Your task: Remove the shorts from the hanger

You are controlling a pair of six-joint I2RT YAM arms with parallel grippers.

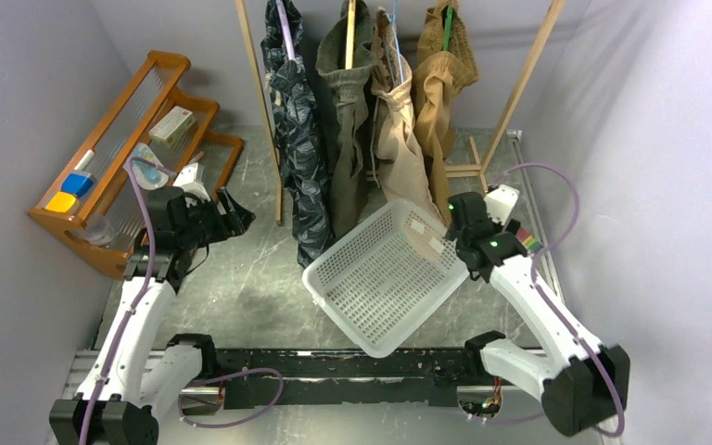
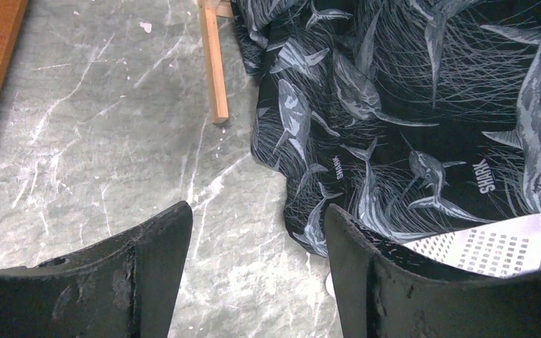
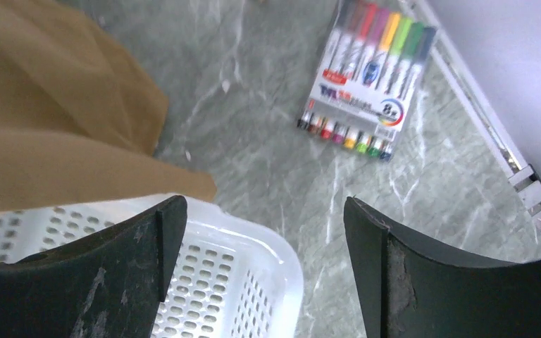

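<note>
Four shorts hang from hangers on the rack: black shark-patterned shorts [image 1: 301, 158] at left, dark olive shorts [image 1: 346, 139], beige shorts [image 1: 405, 148], and tan-brown shorts [image 1: 442, 83] at right. Their hangers are a purple hanger [image 1: 286, 30], a yellow hanger [image 1: 349, 37], a blue hanger [image 1: 395, 42] and a green hanger [image 1: 448, 28]. My left gripper [image 1: 244, 213] stands open and empty, left of the shark-patterned shorts [image 2: 366, 113]. Near the right end of the white basket [image 1: 371, 336], my right gripper is open; the basket corner [image 3: 257, 239] shows beyond its fingers.
At left stands a wooden shelf [image 1: 206, 107] with several small items. A marker set [image 3: 363, 91] lies on the floor by the right wall. Rack posts [image 1: 524, 79] rise on both sides. Floor is bare left of the basket.
</note>
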